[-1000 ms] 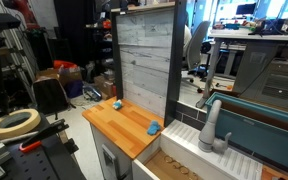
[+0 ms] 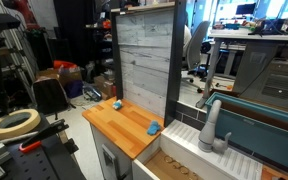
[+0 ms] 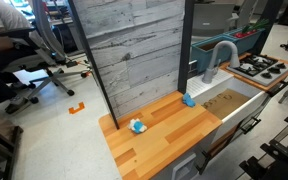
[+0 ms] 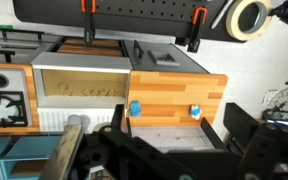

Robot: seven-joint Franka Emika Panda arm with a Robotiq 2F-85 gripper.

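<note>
On the wooden counter lie two small items. A blue item sits near the sink end, and a blue-and-white item rests further along the same counter. From the wrist view, both the blue item and the blue-and-white item appear below the camera, well away from my gripper. Its dark fingers seem spread on either side of the lower frame, with no object seen between them. Neither exterior view shows the fingertips clearly.
An open white drawer with a wooden bottom sticks out beside the counter. A grey faucet rises behind it, and a stove stands beyond. The plank wall backs the counter. A tape roll lies on a dark surface.
</note>
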